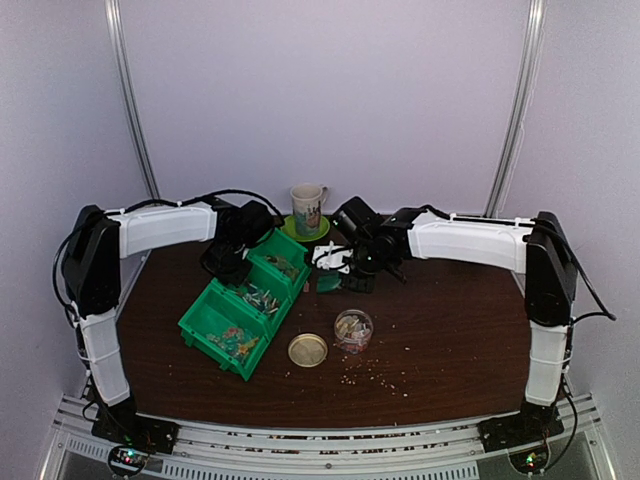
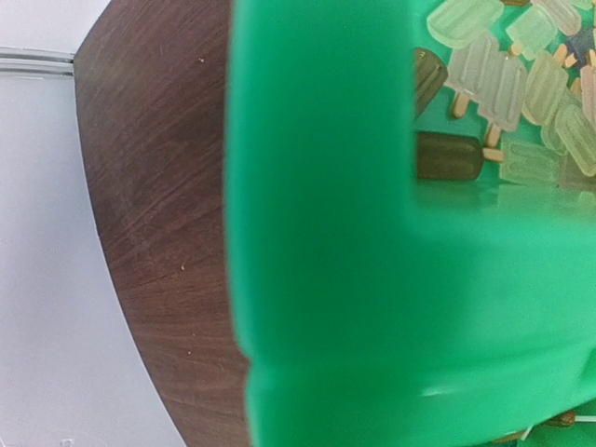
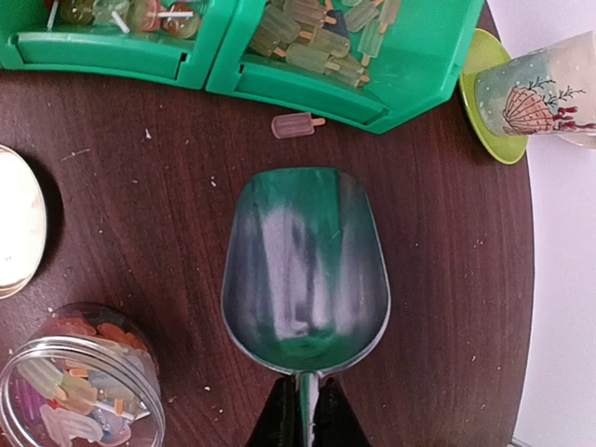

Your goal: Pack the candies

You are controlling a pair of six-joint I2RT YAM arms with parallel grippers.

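Observation:
My right gripper is shut on the handle of a metal scoop point(image 3: 307, 270), whose bowl looks empty, with green reflections in it. Over the far left part of the green compartment tray point(image 1: 197, 318) sits my left gripper point(image 1: 230, 275), shut; in its wrist view the tray's wall point(image 2: 321, 186) is very close, though the fingers are hidden. Popsicle-shaped candies point(image 2: 503, 88) fill one compartment, and other candies point(image 1: 238, 342) lie in the near one. A round clear jar point(image 1: 353, 330) holds mixed candies. One pink popsicle candy point(image 3: 292, 126) lies on the table beside the tray.
A gold lid point(image 1: 307, 350) lies left of the jar. Small crumbs point(image 1: 370, 375) are scattered in front of it. A mug point(image 1: 307, 207) stands on a lime saucer point(image 1: 318, 230) behind the tray. The table's right side is clear.

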